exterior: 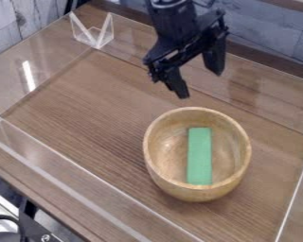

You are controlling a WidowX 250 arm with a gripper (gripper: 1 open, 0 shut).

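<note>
A tan round bowl [165,151] sits right of centre on the wooden table, with a green rectangular bar [200,156] lying lengthwise inside it. My black gripper [181,79] hangs above and behind the bowl, open, with nothing visible between its fingers.
The table [79,123] is bare to the left and right of the bowl. A clear V-shaped plastic piece [91,30] stands at the back left. A black cable lies at the bottom left corner, and the table's raised edges run along the sides and back.
</note>
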